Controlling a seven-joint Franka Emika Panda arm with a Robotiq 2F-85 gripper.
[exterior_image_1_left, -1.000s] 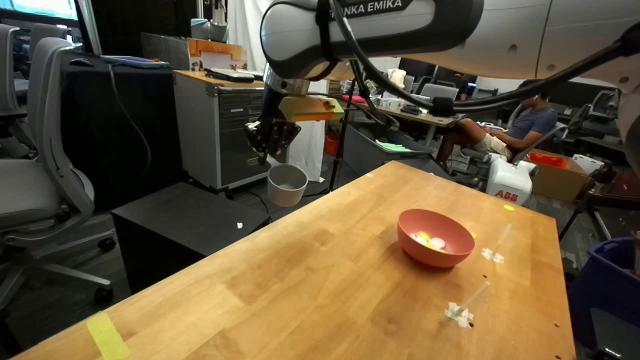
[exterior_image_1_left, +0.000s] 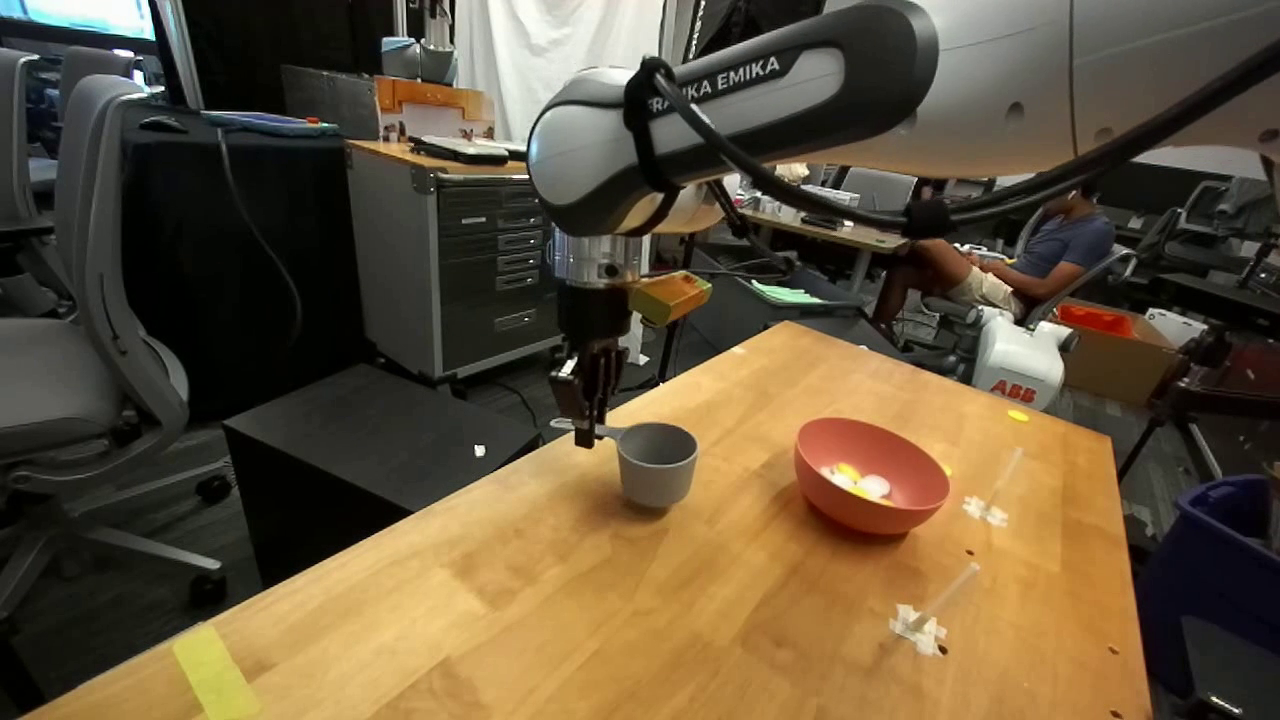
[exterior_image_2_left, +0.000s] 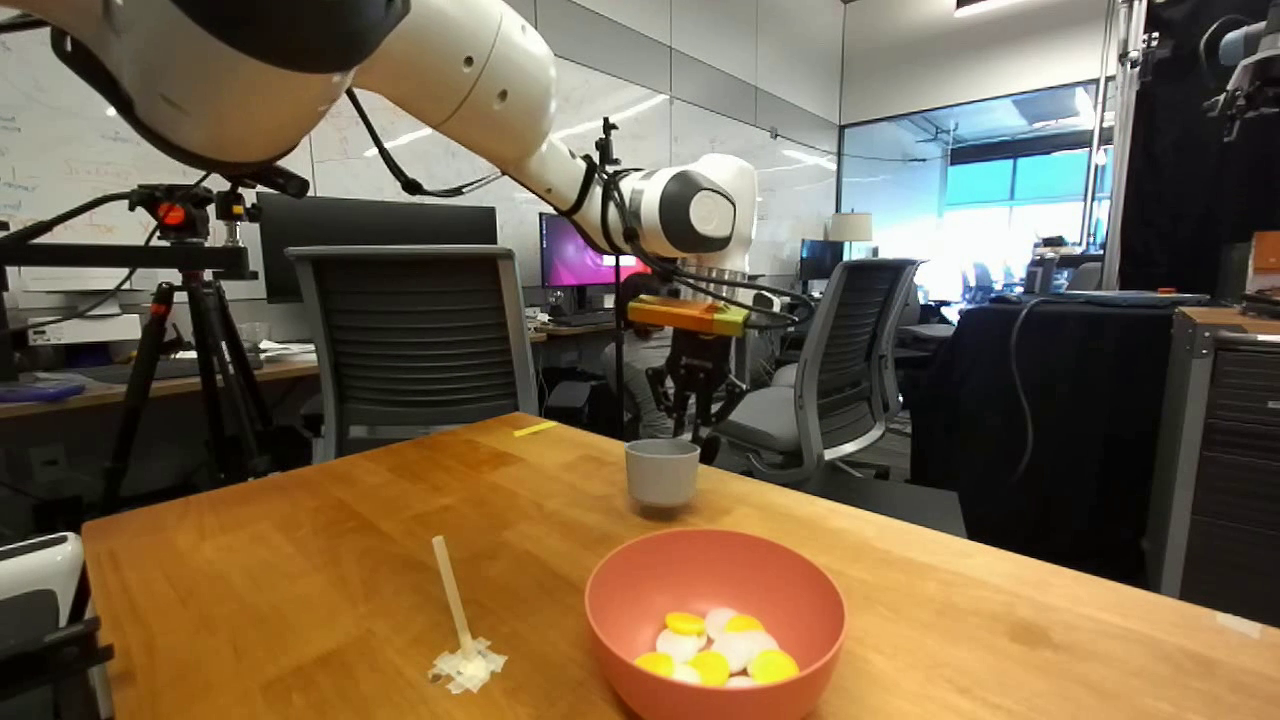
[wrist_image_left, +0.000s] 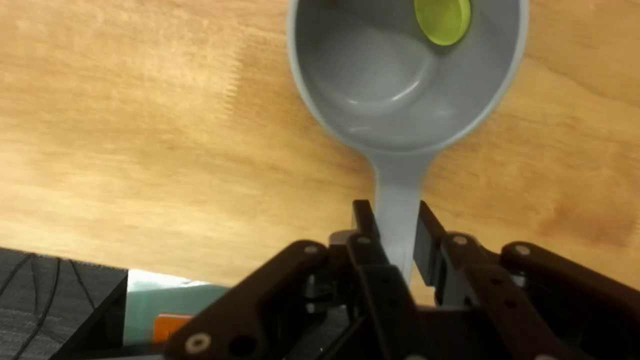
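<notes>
A grey measuring cup (exterior_image_1_left: 656, 466) is upright near the table's far-left edge, low over the wood with a small shadow under it. Its handle (wrist_image_left: 397, 198) runs back between the fingers of my gripper, which is shut on it. Inside the cup one yellow-green disc (wrist_image_left: 442, 21) shows in the wrist view. A red bowl (exterior_image_2_left: 600, 624) with several white and yellow discs (exterior_image_2_left: 720, 648) stands apart from the cup, to its right in exterior view 1.
Two thin upright sticks are taped to the table; the nearer stick (exterior_image_1_left: 954, 592) stands in front of the bowl. One loose yellow disc (exterior_image_1_left: 1017, 415) lies near the far edge. Bare wood (exterior_image_1_left: 504, 588) spreads across the table's front left.
The cup, tilted and out past the table edge a second ago, has moved right and down with my gripper and now sits level over the table. The bowl has not moved.
</notes>
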